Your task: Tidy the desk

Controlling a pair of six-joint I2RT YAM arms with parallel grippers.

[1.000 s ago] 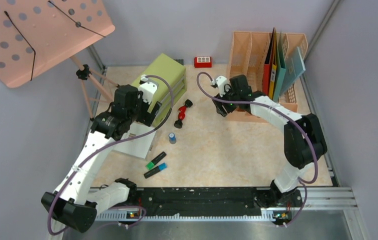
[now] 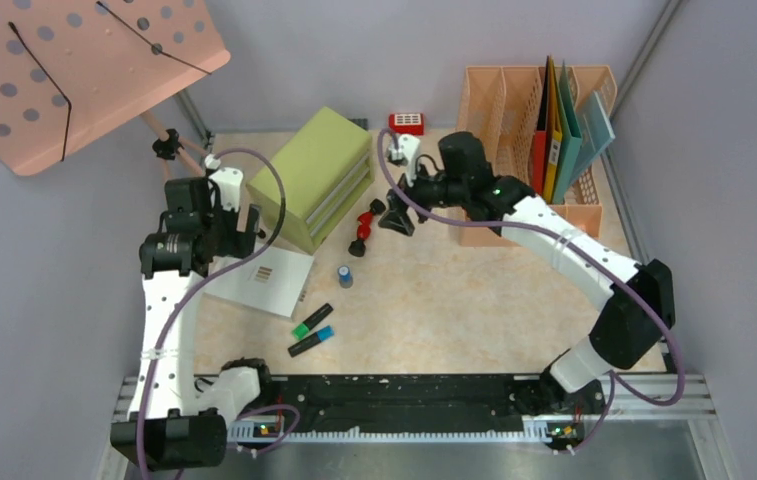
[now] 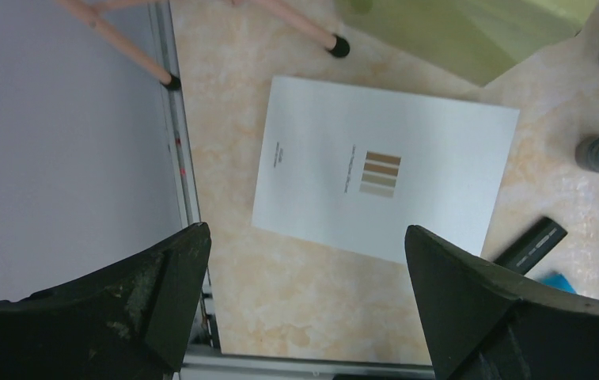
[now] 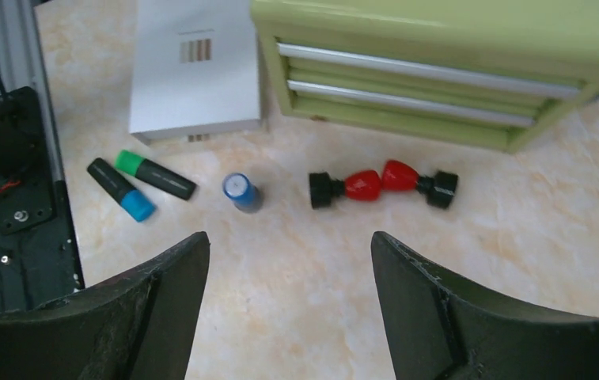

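My left gripper (image 2: pixel 247 228) hangs open above the white flat box (image 3: pixel 320 158), with nothing between its fingers. My right gripper (image 2: pixel 396 215) stands open, empty, right of the red-and-black double-ended object (image 4: pixel 363 186). A small blue-topped cylinder (image 4: pixel 240 190) stands nearby. Two markers, green-capped (image 4: pixel 161 178) and blue-capped (image 4: pixel 114 182), lie near the front edge. The green shelf unit (image 2: pixel 309 165) is at the back. An orange organizer (image 2: pixel 489 110) holds several coloured folders (image 2: pixel 569 140) at the back right.
A red calculator-like object (image 2: pixel 406 129) sits at the back. A pink perforated panel (image 2: pixel 84 80) on a stand overhangs the left. The middle and right front of the desk (image 2: pixel 454 310) are clear.
My left arm has swung left, away from the shelf unit toward the left edge. My right arm has risen and moved left, away from the organizer toward the red-and-black object.
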